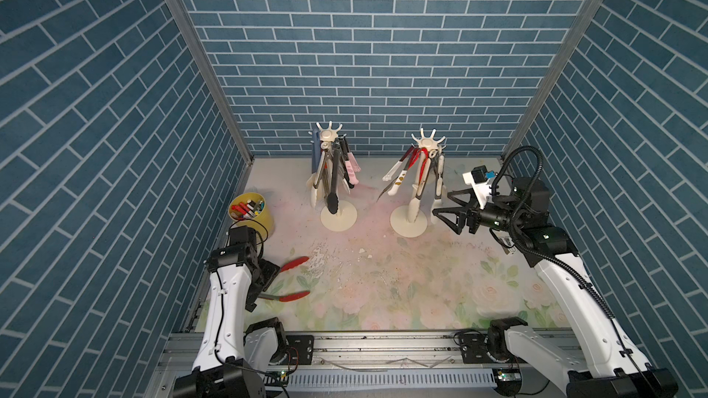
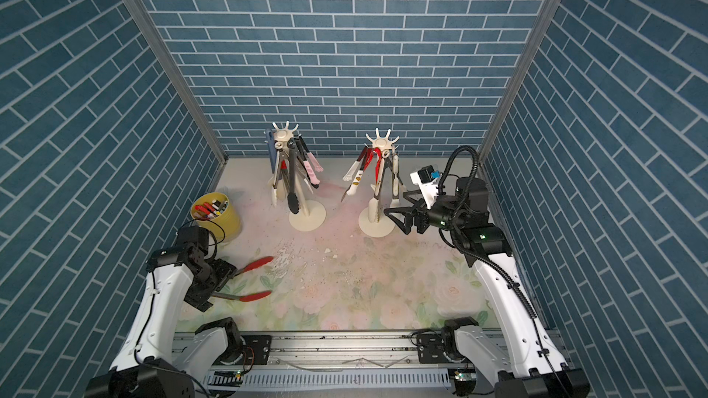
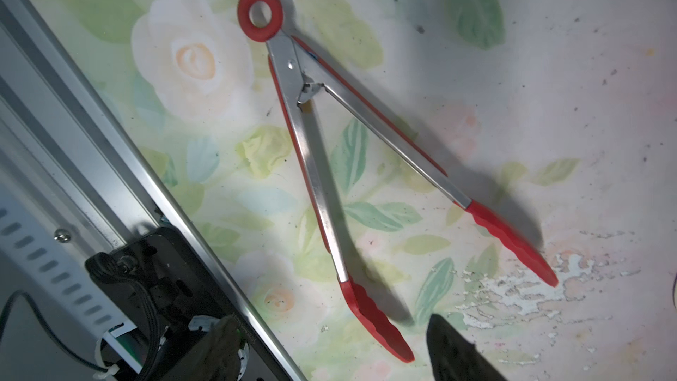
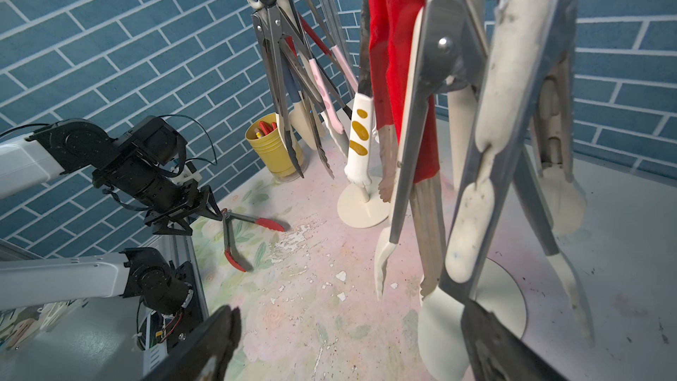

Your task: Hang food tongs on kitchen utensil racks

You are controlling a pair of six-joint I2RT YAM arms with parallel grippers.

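Red-and-steel tongs (image 3: 321, 190) lie spread on the table at the left, with a red ring at the joined end and red tips toward the table's middle. Above them hangs my left gripper (image 1: 265, 289), its fingers apart and nothing between them; in the top views it hides the ring end. Two cream utensil racks, a left rack (image 1: 329, 134) and a right rack (image 1: 427, 143), stand toward the back with several tongs hanging on each. My right gripper (image 1: 445, 206) stands open just right of the right rack, holding nothing. White-and-steel tongs (image 4: 502, 120) hang close before it.
A yellow bucket (image 1: 259, 222) with red-handled items stands behind the left gripper. Another thing on the table, partly behind the right arm (image 1: 545, 239), is hard to make out. The middle and front of the table are clear apart from worn white patches (image 1: 318, 259).
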